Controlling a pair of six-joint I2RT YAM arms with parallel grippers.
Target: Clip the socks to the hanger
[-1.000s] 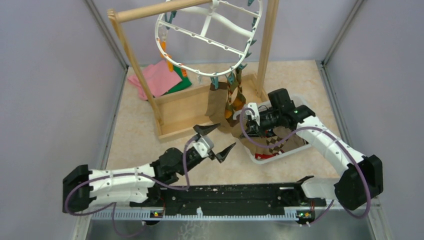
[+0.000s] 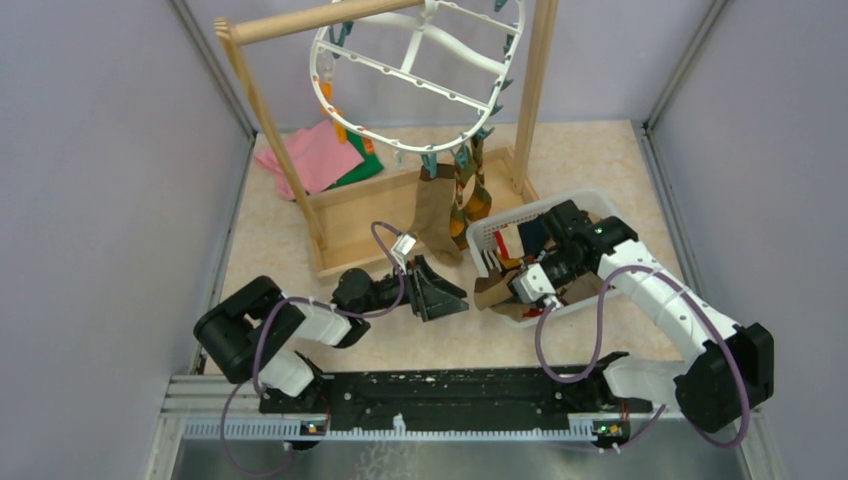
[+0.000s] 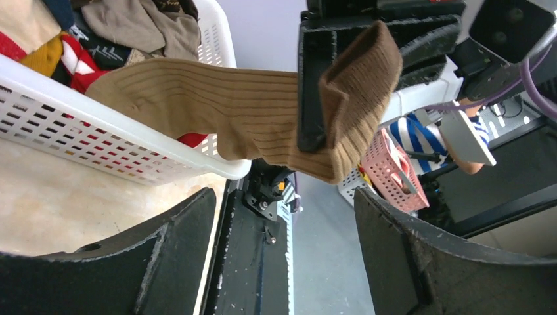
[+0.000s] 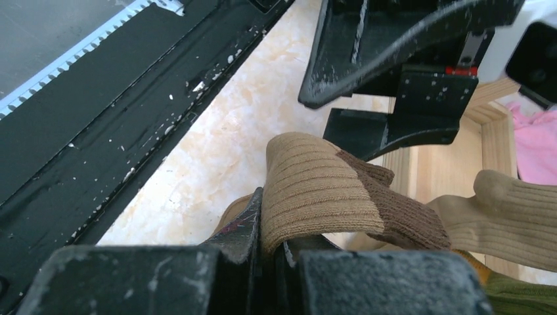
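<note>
A brown ribbed sock is pinched in my right gripper (image 2: pixel 515 290), shut on it at the front-left of the white basket (image 2: pixel 570 325); its length trails over the basket rim in the left wrist view. My left gripper (image 2: pixel 450 300) stands part open just left of that sock, fingers empty and pointed toward it. Above and behind, the white hanger (image 2: pixel 450 147) with clips hangs on the wooden frame, with brown and patterned socks (image 2: pixel 437 210) clipped along its front.
The wooden tray (image 2: pixel 360 225) lies under the hanger. Pink cloth (image 2: pixel 310 160) and green cloth lie at the back left. Bare table shows at the left and front; more socks fill the basket.
My left gripper has turned and moved right toward the held sock. My right gripper has moved toward the front with the sock.
</note>
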